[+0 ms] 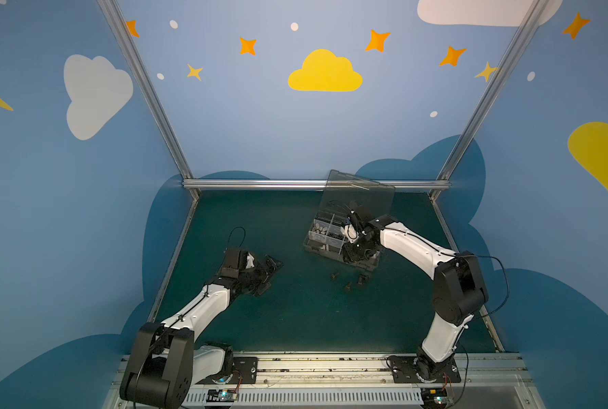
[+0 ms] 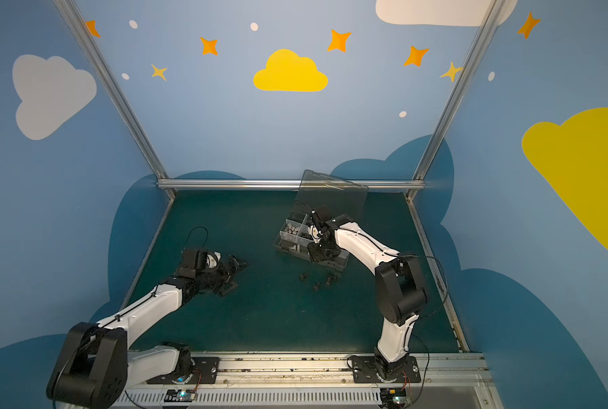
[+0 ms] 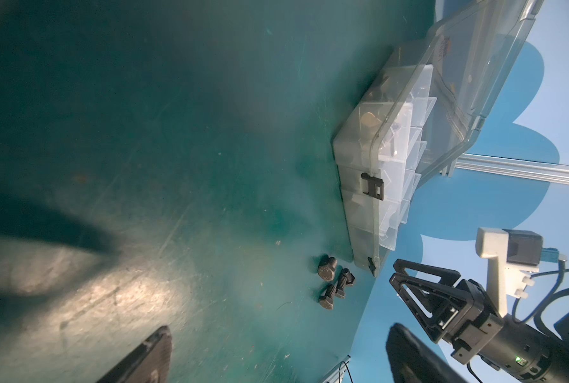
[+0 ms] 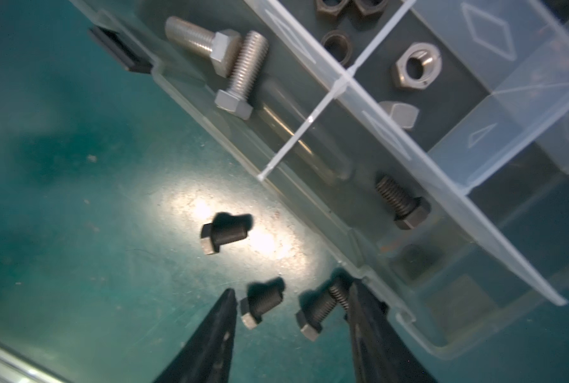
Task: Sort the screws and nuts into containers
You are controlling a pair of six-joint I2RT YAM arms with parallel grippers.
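Observation:
A clear sorting box [image 1: 317, 245] stands at the back right with its lid up. In the right wrist view, silver bolts [image 4: 241, 83] lie in one compartment, nuts [image 4: 417, 65] in others, and a black bolt [image 4: 402, 203] in another. Several black bolts [image 4: 225, 233] lie outside on the green surface, in front of the box. My right gripper is above the box's front edge, fingers part open, over loose bolts; I see nothing held. My left gripper stands open and empty at the left of the work surface, apart from the box.
The left of the green table [image 1: 290, 313] is clear. Metal rails and painted walls border the area; the raised lid [image 1: 355, 187] reaches the back rail.

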